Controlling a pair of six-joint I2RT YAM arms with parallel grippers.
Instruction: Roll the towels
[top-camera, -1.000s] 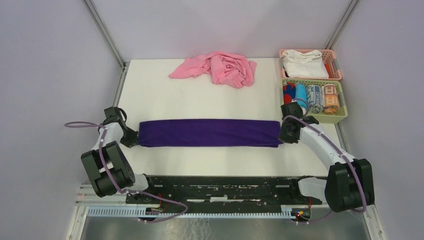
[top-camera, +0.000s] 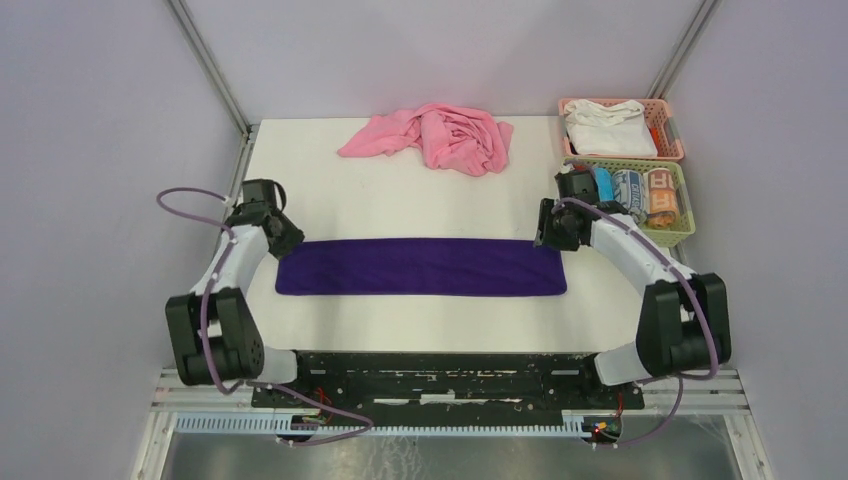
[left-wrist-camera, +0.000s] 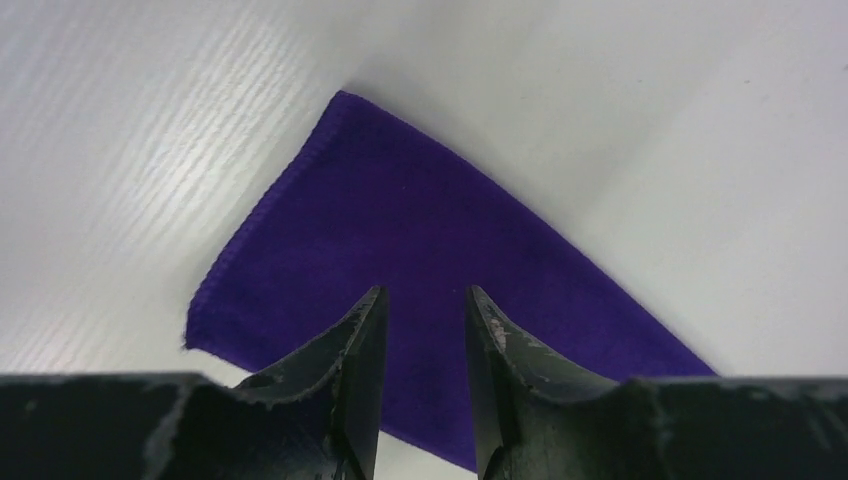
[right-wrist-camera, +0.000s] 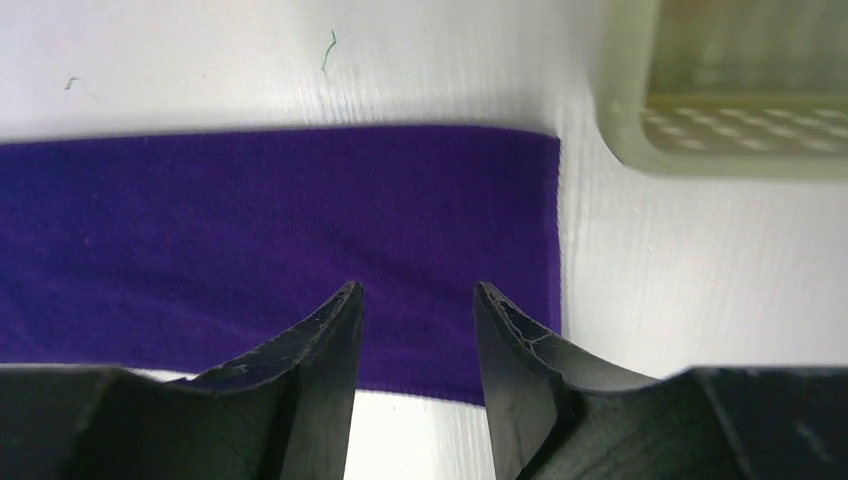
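Note:
A purple towel (top-camera: 420, 266) lies flat in a long strip across the front half of the table, with no roll in it. My left gripper is open over the towel's left end (left-wrist-camera: 330, 230), with empty space between its fingers. My right gripper is also open, above the towel's right end (right-wrist-camera: 440, 220), holding nothing. Both ends show fully spread in the wrist views, apart from where the fingers cover them.
A crumpled pink towel (top-camera: 455, 135) lies at the back middle. A green basket (top-camera: 680, 220) of rolled towels stands at the right, with a pink basket (top-camera: 668, 112) holding white cloth behind it. The white table is clear in the middle.
Both grippers have moved up toward the back of the table, the left also rightward, the right also leftward. The towel's front right edge lies flatter than one second ago.

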